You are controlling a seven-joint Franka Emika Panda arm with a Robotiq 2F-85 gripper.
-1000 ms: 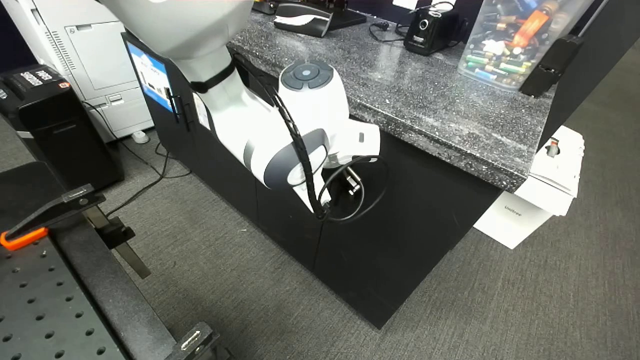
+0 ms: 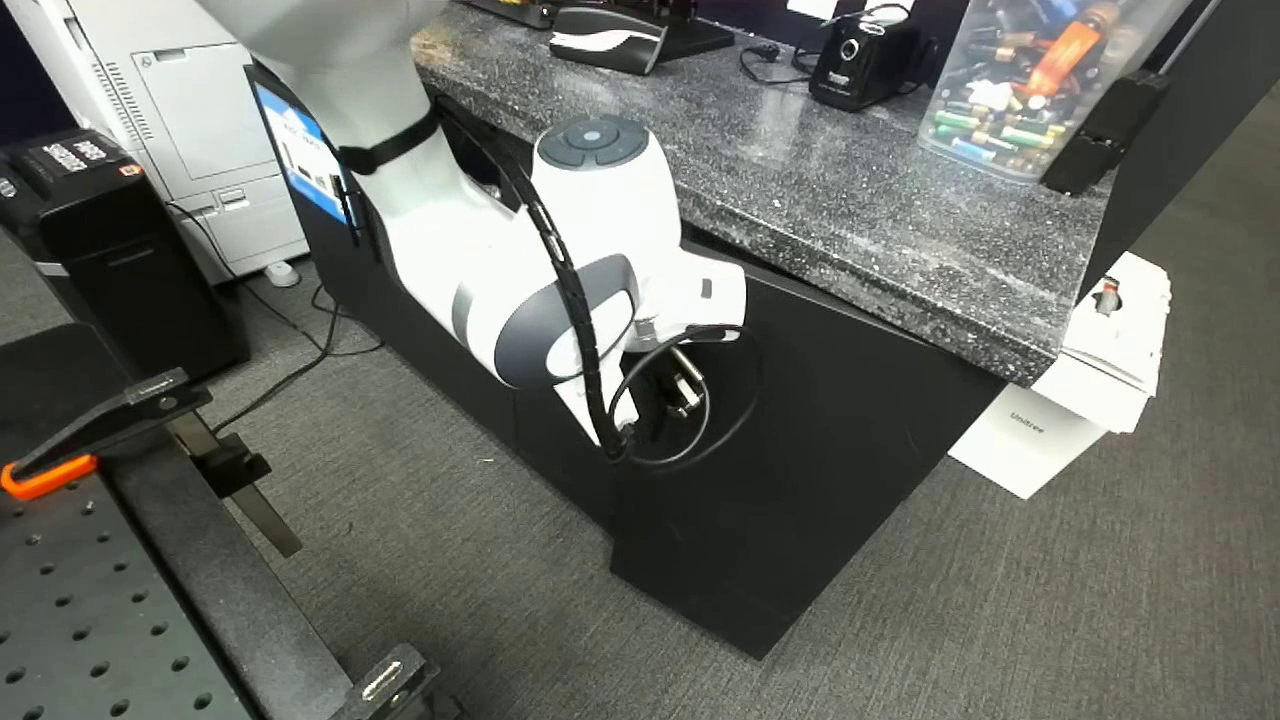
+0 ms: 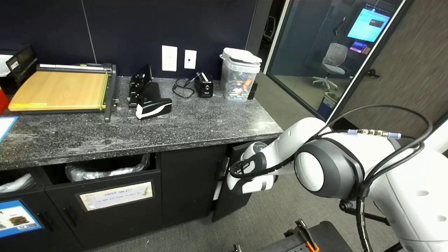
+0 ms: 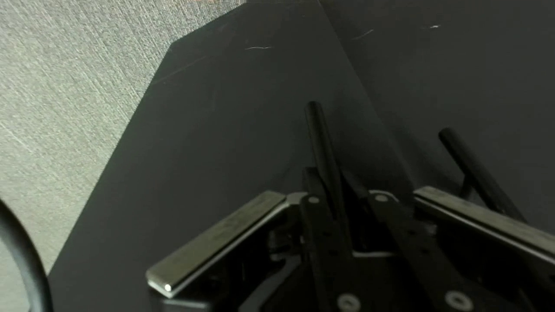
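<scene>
My gripper is shut on a slim black bar handle, whose free end sticks out beyond the fingers. The handle belongs to a black cabinet door. This door stands partly open: in exterior view 1 its lower corner juts from the cabinet front, and in exterior view 2 the door angles outward under the counter. The arm's wrist hides the fingers in exterior view 2. A second black handle is on the neighbouring panel, to the right in the wrist view.
A speckled dark countertop overhangs the cabinet close to the arm. A white box sits on the floor past the cabinet's end. The perforated table stands opposite, with carpet clear between.
The cabinet door was flush with the front a second ago and now sticks out at an angle. My arm has moved slightly left and down in exterior view 1.
</scene>
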